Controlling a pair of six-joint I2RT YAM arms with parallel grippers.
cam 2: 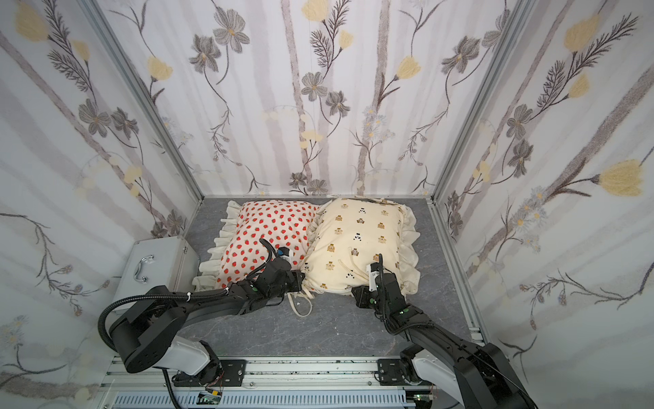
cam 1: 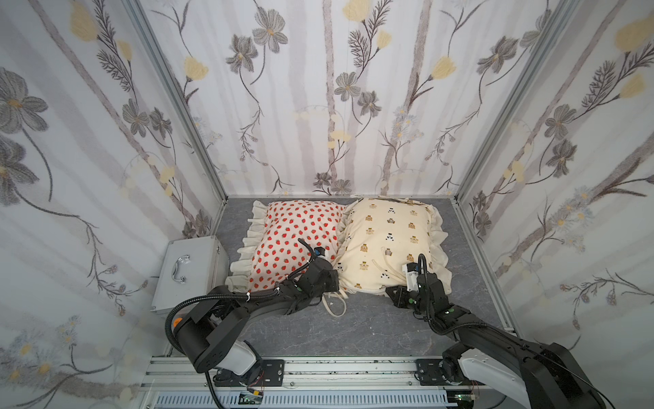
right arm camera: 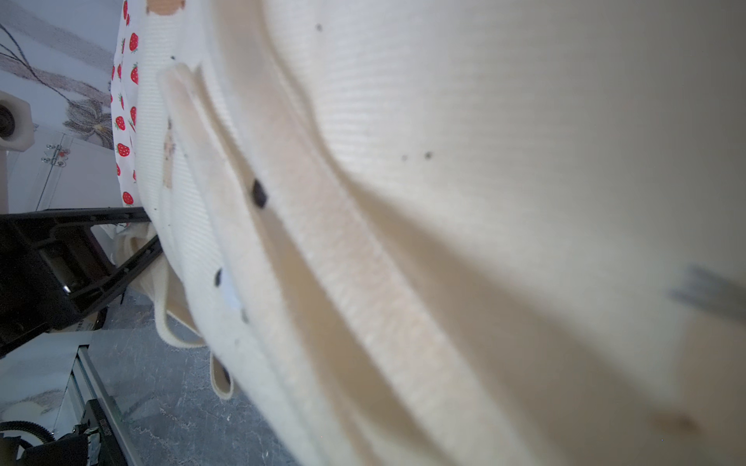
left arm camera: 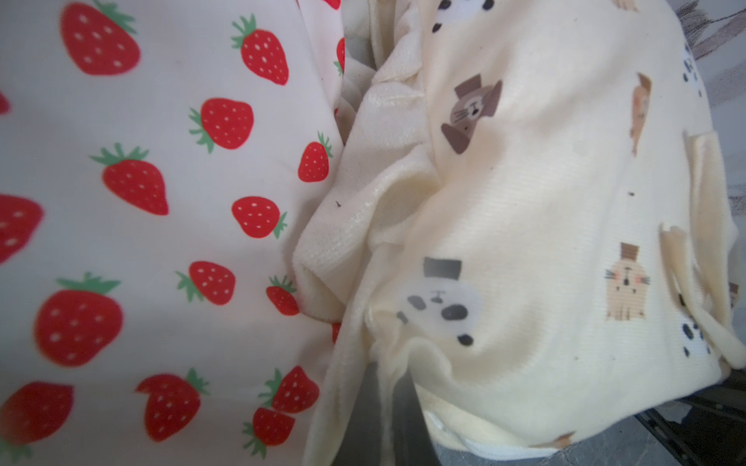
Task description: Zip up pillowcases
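Note:
The cream pillowcase with animal prints lies right of the strawberry pillow. My left gripper is shut at the cream case's ruffled seam beside the strawberry one; whether fabric is pinched between its fingertips is unclear. My right gripper is at the cream case's front edge on the right. In the right wrist view, pale strips run along that cream fabric, very close and partly blurred; the state of the right fingers is hard to make out. Loose cream loops hang at the front between the pillows.
A silver case stands at the left. Floral-printed walls close in on three sides. The grey surface in front of the pillows is clear apart from the arms and the loops.

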